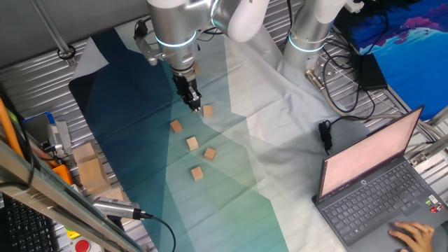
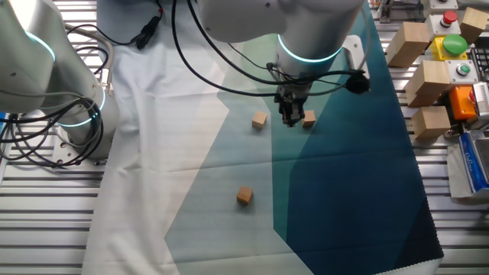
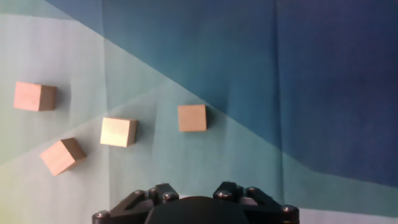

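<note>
Several small wooden cubes lie loose on the cloth. In exterior view 1, my gripper [image 1: 195, 108] hangs above the cloth, next to one cube [image 1: 207, 110]. Further from the arm are a second cube [image 1: 176, 127], a pale one [image 1: 192, 143], another cube [image 1: 210, 154] and the farthest one [image 1: 197, 173]. A lone cube [image 1: 196, 68] sits behind the gripper, clearer as the near cube [image 2: 244, 195] in exterior view 2. From the wrist, the gripper shows a gap between its fingertips and no cube in it; the closest cube [image 3: 192, 118] lies ahead.
The cloth [image 1: 126, 119] is free around the cubes. An open laptop [image 1: 378, 182] with a hand [image 1: 414, 236] on it stands at the right. Larger wood blocks [image 2: 428, 82] and push buttons [image 2: 454, 44] line the table's edge. Cables [image 2: 221, 53] hang by the arm.
</note>
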